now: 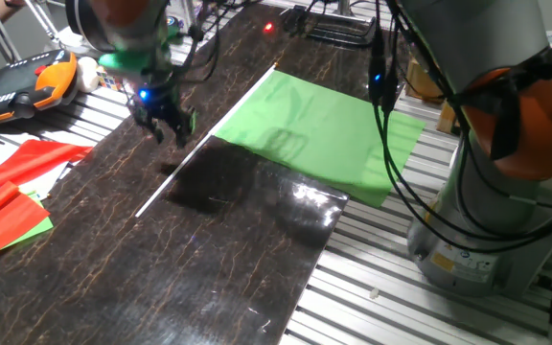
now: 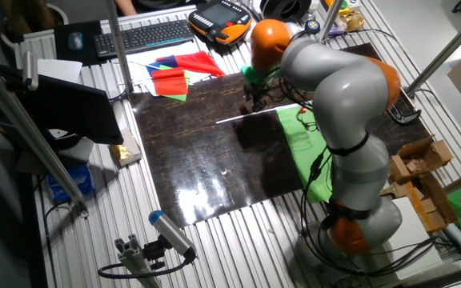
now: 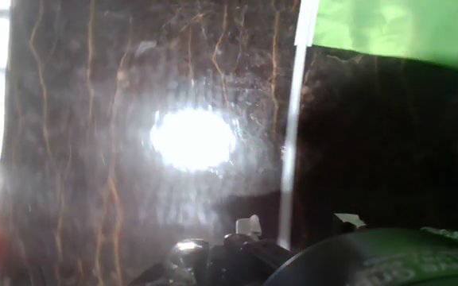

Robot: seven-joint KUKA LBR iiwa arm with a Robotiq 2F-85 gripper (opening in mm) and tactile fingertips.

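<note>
A green flag (image 1: 305,134) lies spread on the dark marbled table, its thin white pole (image 1: 175,177) running along one side and out past the cloth. In the wrist view the bare part of the pole (image 3: 290,151) runs down to the bottom edge, with a corner of the green cloth (image 3: 396,28) at top right. My gripper (image 1: 172,137) hangs above the table near the pole, open, with nothing held. Only its fingertips (image 3: 249,226) show low in the wrist view, one on either side of the pole's line; the dark gripper body hides the rest.
Red, blue and green flags (image 2: 170,80) lie at the table's edge beside an orange-black teach pendant (image 2: 221,22). A black tray (image 1: 333,29) sits at the far end. Bare tabletop (image 2: 198,152) stretches away from the cloth. Cables hang around the arm.
</note>
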